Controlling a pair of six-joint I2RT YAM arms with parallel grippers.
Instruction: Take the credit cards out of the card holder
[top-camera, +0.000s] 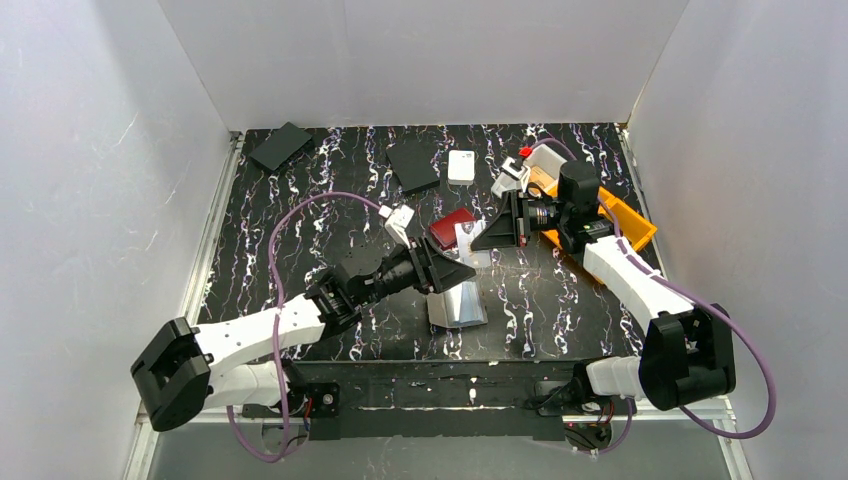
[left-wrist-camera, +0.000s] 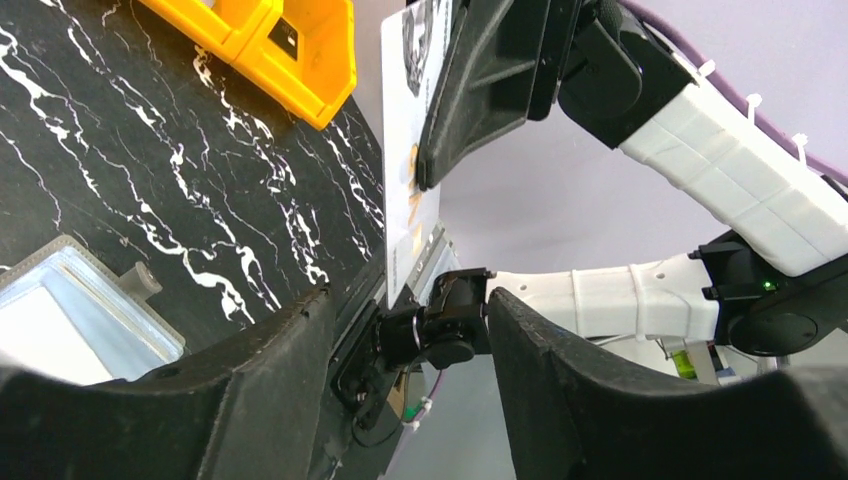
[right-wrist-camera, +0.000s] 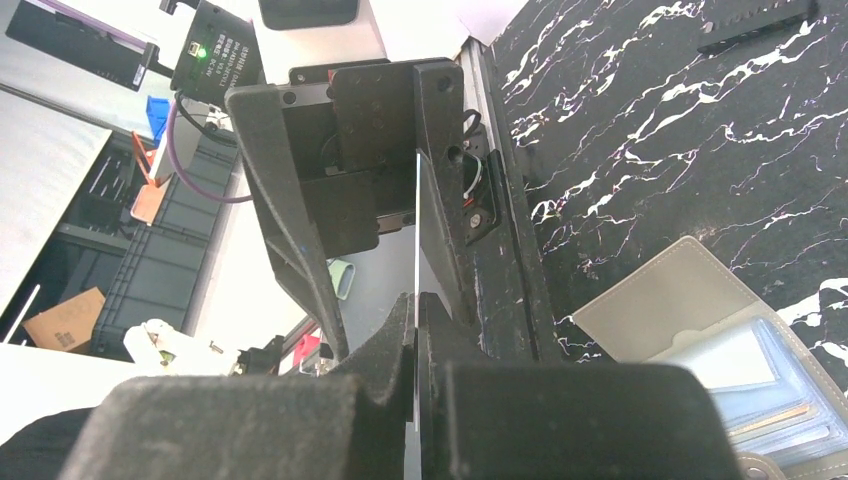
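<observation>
My right gripper (top-camera: 478, 240) is shut on a white card (left-wrist-camera: 400, 230), held upright above the open card holder (top-camera: 455, 308), which lies near the front edge with clear sleeves. In the right wrist view the card shows edge-on. My left gripper (top-camera: 460, 272) faces the card from the left, fingers parted and open, just short of it in the left wrist view. The holder's grey flap (right-wrist-camera: 660, 290) and sleeves show in the right wrist view.
A red wallet (top-camera: 448, 225), a white card stack (top-camera: 461, 167) and dark slabs (top-camera: 412, 167) lie behind. An orange bin (top-camera: 630, 225) stands at the right under the right arm. The left of the table is clear except for a dark slab at the back.
</observation>
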